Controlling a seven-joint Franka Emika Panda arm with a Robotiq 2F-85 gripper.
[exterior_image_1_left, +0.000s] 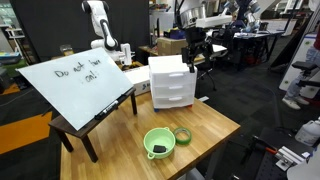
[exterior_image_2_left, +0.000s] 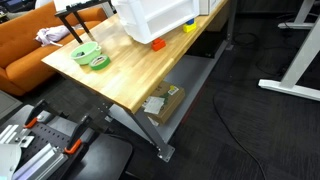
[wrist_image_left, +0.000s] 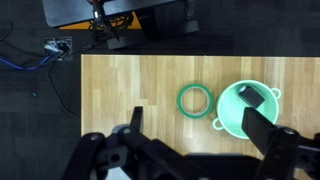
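Observation:
A light green bowl (wrist_image_left: 247, 108) with two handles stands on the wooden table, a small black object (wrist_image_left: 251, 96) inside it. Beside the bowl lies a green ring (wrist_image_left: 195, 100), likely a roll of tape. In the wrist view, my gripper is open high over the table, its fingers wide apart and nothing between them. The ring appears near the middle of the gap, with the bowl toward the right finger. From the first exterior side, the arm (exterior_image_1_left: 205, 22) hangs in front of the white drawer unit (exterior_image_1_left: 173, 82).
Behind the bowl, a whiteboard with writing (exterior_image_1_left: 78, 85) leans on a dark stand. Red (exterior_image_2_left: 158, 44) and yellow (exterior_image_2_left: 189, 25) items sit by the drawers in the second exterior view. Bare wood (exterior_image_1_left: 210, 122) lies right of the ring, up to the table's edge.

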